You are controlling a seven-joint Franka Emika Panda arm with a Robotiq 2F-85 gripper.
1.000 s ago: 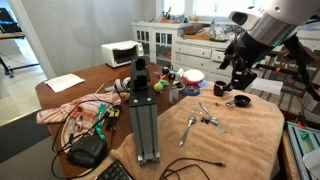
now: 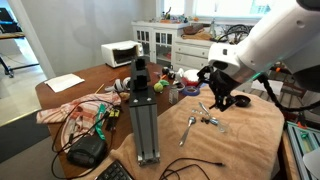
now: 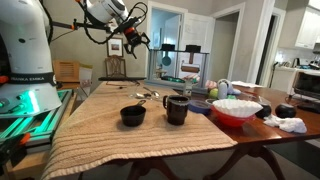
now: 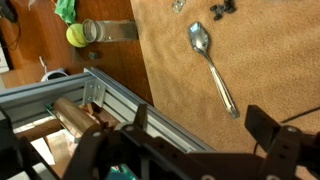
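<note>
My gripper [image 2: 218,92] is in the air above the cloth-covered table, fingers open and empty. In the wrist view, a silver spoon [image 4: 212,72] lies on the tan cloth below and between the two spread fingers, apart from both. The same spoon [image 2: 186,130] shows in exterior view 1, with other small shiny items [image 2: 209,116] lying to its right. Exterior view 2 has the gripper [image 3: 136,46] high above the far part of the table.
A metal post [image 2: 145,122] stands left of the spoon. Near it are a clear jar [image 4: 112,31] and a yellow-green ball [image 4: 77,35]. A black bowl [image 3: 133,116], dark mug [image 3: 177,109] and red bowl [image 3: 236,114] stand together. Cables cross the cloth.
The arm has moved leftward in exterior view 1, bringing the gripper from above the dark cups toward the spoon area. The table items look unmoved.
</note>
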